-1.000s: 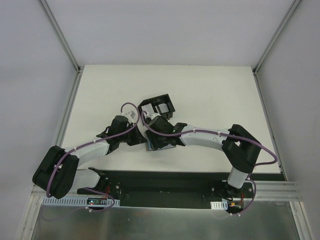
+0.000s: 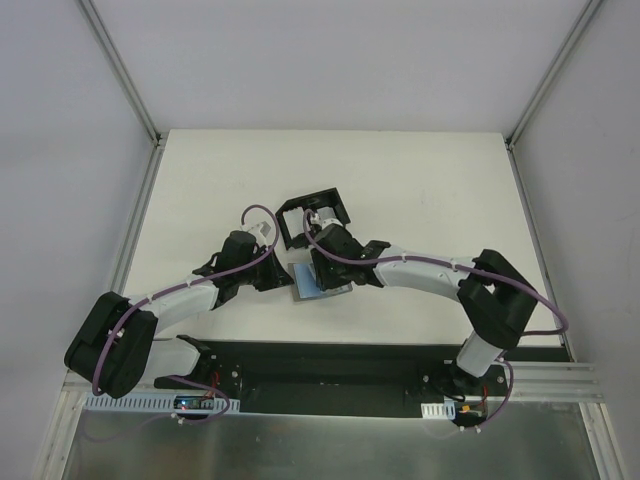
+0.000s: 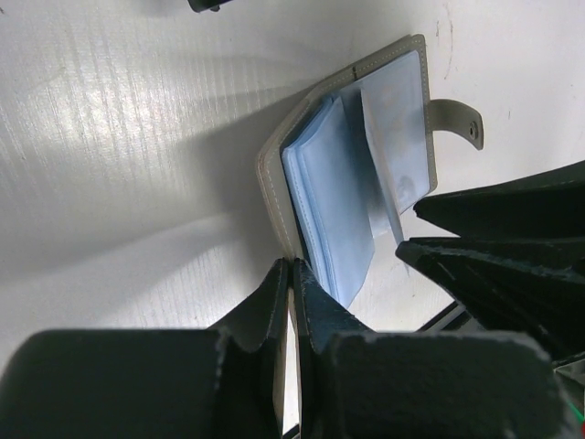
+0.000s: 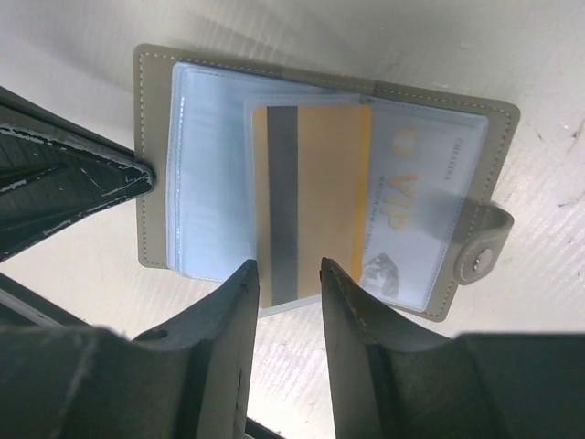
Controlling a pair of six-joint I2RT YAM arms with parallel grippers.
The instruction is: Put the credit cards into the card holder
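Observation:
An open grey-olive card holder (image 3: 279,197) with blue sleeves (image 4: 206,165) and a snap strap lies on the white table. My left gripper is shut on the holder's edge. My right gripper is shut on a tan card (image 4: 324,174) with a dark stripe, held over the holder's middle, at or in a clear pocket; how far in, I cannot tell. The right side shows a VIP print under clear plastic.
A black compartmented tray (image 2: 312,200) with white items sits just behind the holder. The table (image 2: 440,180) is clear at back and sides.
My right gripper has moved rightward, away from the left gripper, showing more of the blue sleeve. The left arm has not moved.

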